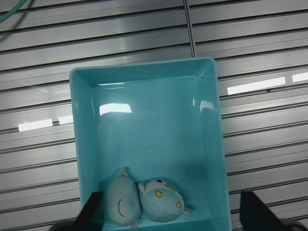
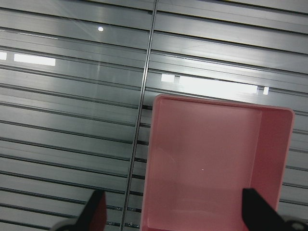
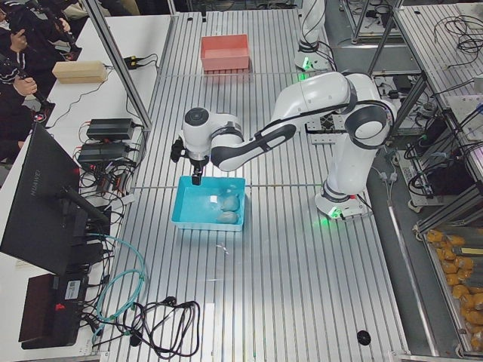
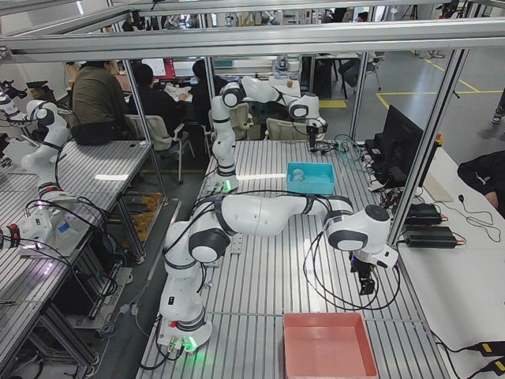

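A teal bin (image 1: 144, 125) holds two pale blue plush toys, one long with a smile (image 1: 122, 199) and one round with yellow marks (image 1: 161, 202), side by side along one wall. My left gripper hangs above this bin, fingers wide apart, open, with nothing between them. My right gripper hovers over a pink bin (image 2: 202, 154), which is empty; its fingers are also wide apart with nothing between.
Slatted metal table (image 3: 287, 264) is clear around both bins. A monitor (image 3: 49, 196), power units and loose cables (image 3: 158, 324) line one side. Metal frame posts stand at the table's edges.
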